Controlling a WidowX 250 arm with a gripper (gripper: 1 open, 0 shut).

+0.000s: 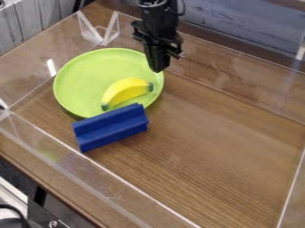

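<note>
A yellow banana (127,92) lies in a green plate (78,77) on the wooden table. A blue block (110,127) sits just in front of the plate, at its lower edge. My black gripper (158,62) is above the back right rim of the plate, apart from the banana. It looks shut, with nothing visible between its fingers.
The wooden table (215,151) is clear to the right and in front. Low walls bound it at the back and right. A white object stands at the back left, behind the plate.
</note>
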